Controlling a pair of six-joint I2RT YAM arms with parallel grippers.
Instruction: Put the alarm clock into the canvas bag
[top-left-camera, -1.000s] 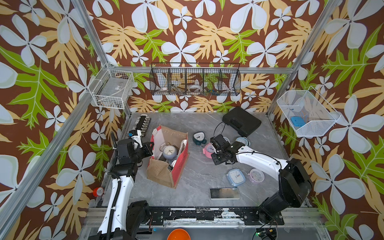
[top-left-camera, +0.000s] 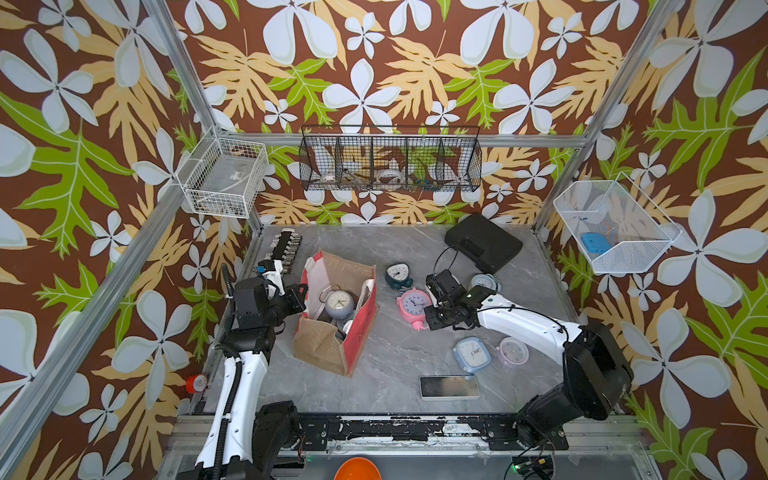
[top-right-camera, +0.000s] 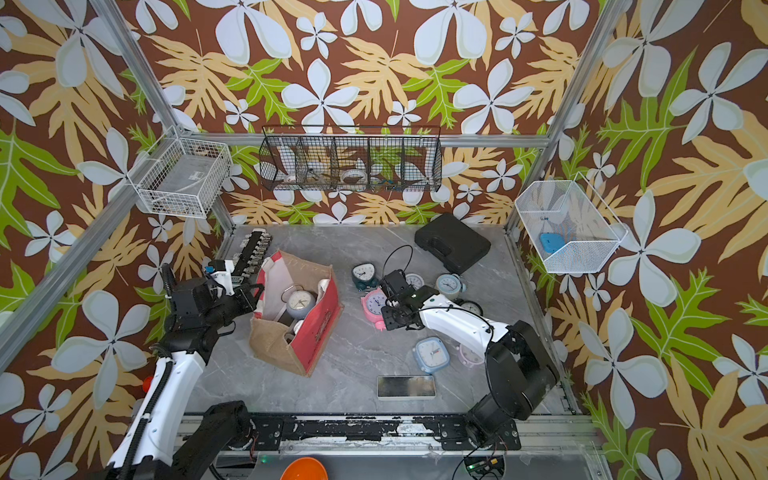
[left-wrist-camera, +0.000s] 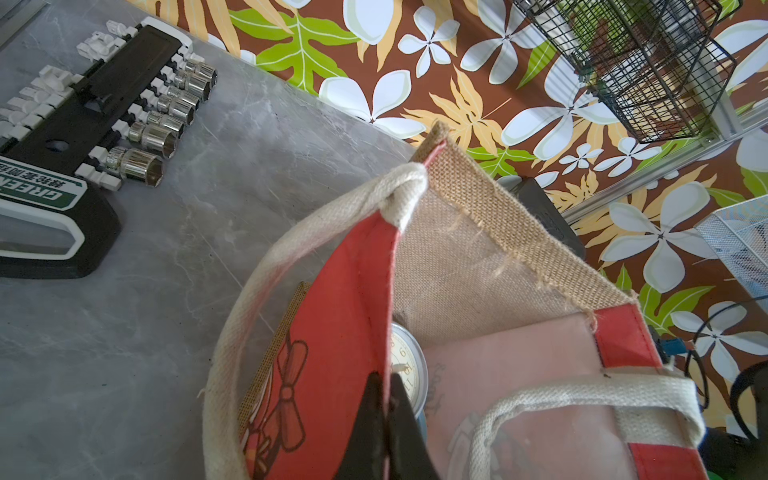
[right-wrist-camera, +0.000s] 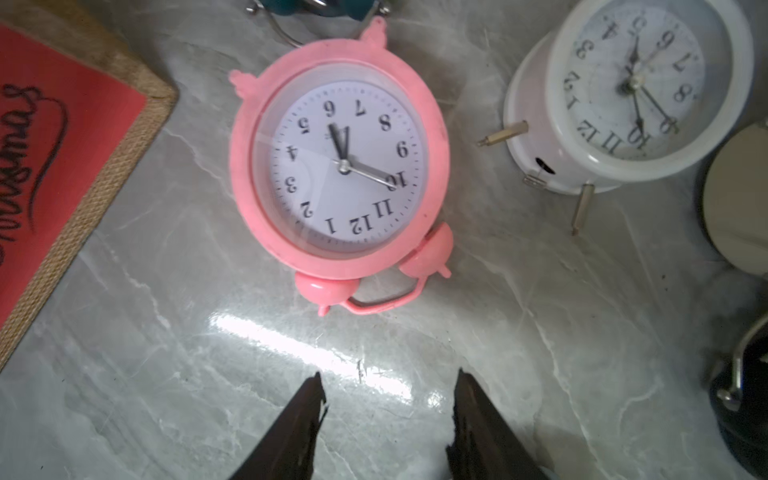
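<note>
The canvas bag (top-left-camera: 364, 332) lies open on the table, red with tan burlap edges. A grey alarm clock (top-left-camera: 339, 302) is inside it. My left gripper is shut on the bag's thin red edge. The pink alarm clock (right-wrist-camera: 340, 164) lies face up beside the bag, its bells towards my right gripper. That gripper stands open above the table with bare tabletop between its fingers. A white alarm clock (right-wrist-camera: 632, 88) lies to the right of the pink one in the right wrist view.
A teal clock (top-left-camera: 397, 275), a blue clock (top-left-camera: 472, 353) and a pale pink round clock (top-left-camera: 513, 352) surround the right arm. A metallic slab (top-left-camera: 449, 387) lies at the front, a black case (top-left-camera: 483, 242) behind. The socket rack (left-wrist-camera: 104, 120) sits left of the bag.
My right arm swung to the right over this second. More of the pink clock shows now than a second ago. The left arm and bag stayed still.
</note>
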